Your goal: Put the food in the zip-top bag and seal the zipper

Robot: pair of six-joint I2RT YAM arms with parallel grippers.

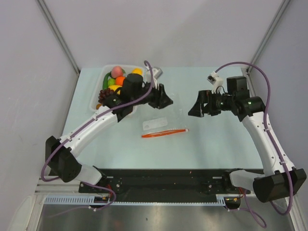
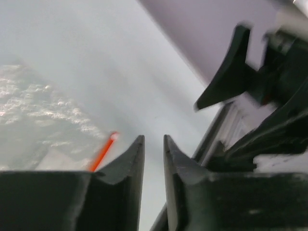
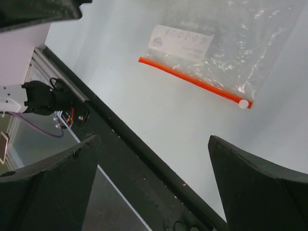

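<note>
A clear zip top bag [image 3: 231,43] lies flat on the table's middle, its orange zipper [image 3: 192,77] along the near edge, a white label on it. My left gripper [image 1: 162,100] hangs over the bag's far part, fingers parted and empty; it is blurred in its own wrist view. My right gripper [image 1: 204,109] stands open and empty to the right of the bag, above the table.
A white bin [image 1: 96,93] of fruit and vegetables, red, orange, yellow, green and dark, sits at the back left, partly behind the left arm. The table [image 1: 231,144] is clear at the right and along the front.
</note>
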